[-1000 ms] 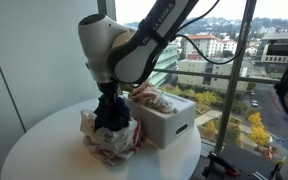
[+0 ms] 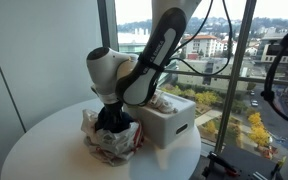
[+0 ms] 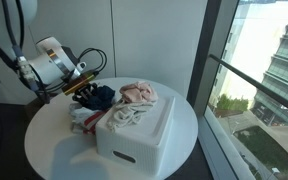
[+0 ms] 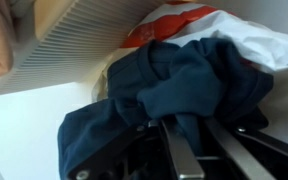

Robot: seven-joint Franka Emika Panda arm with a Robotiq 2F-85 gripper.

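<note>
A dark navy cloth is bunched at the top of a white plastic bag with red print, on the round table. My gripper points down into the cloth and is shut on it; folds hide parts of the fingertips. In the wrist view the navy cloth bulges up in front of the fingers, with the bag just behind it. From the other side, the cloth hangs against the bag, close to the white box.
Beside the bag stands a white box with pink cloth and whitish cloth on top. The round white table is bare at its left and front. A large window lies behind.
My gripper has come down and slightly to the right, and the navy cloth has sunk lower onto the bag with it. The box has stayed in place.
</note>
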